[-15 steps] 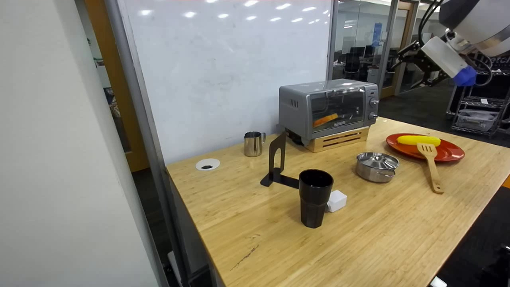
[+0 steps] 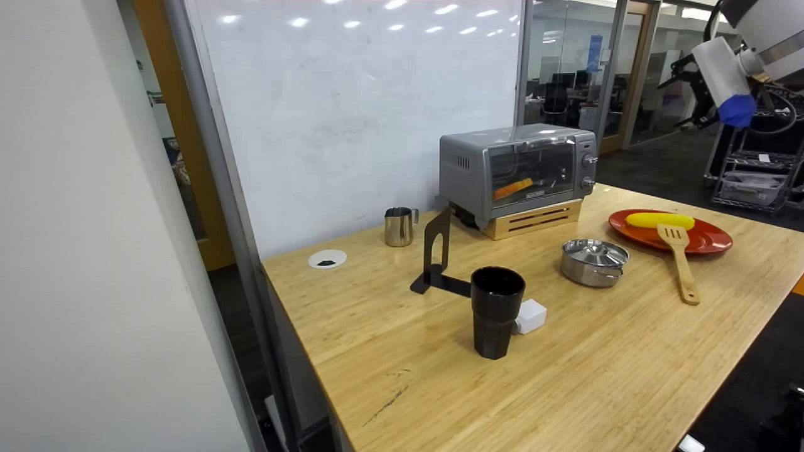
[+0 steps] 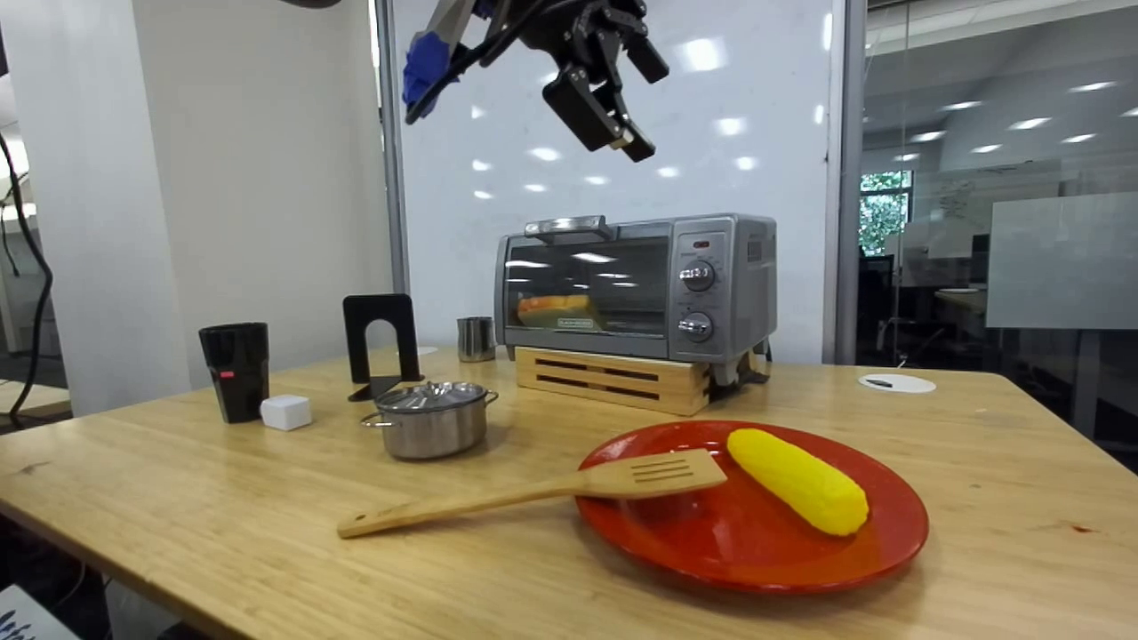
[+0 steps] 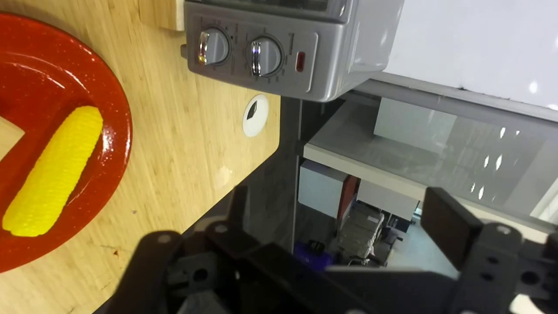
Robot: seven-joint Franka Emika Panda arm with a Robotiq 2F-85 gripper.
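My gripper [image 3: 646, 101] hangs high over the table, in front of and above the grey toaster oven [image 3: 581, 286]. Its black fingers stand wide apart in the wrist view, and nothing lies between them. A yellow corn cob [image 3: 797, 480] rests on the red plate [image 3: 683, 549]. The slotted head of a wooden spatula [image 3: 651, 475] overlaps that plate's rim, its handle on the table. Through the oven's closed glass door something orange and yellow shows. A lidded metal pot [image 3: 432, 421] stands left of the plate.
A black cup [image 2: 495, 316] stands beside a small white box [image 2: 532, 316]. Behind them are a black bookend [image 2: 437, 248] and a steel pitcher [image 2: 399, 227]. The oven sits on a wooden stand [image 2: 535, 218] near the whiteboard. The near-left tabletop is bare.
In exterior view 1 the gripper has shifted right and slightly up, its wrist turning as it moved. The things on the table look unmoved.
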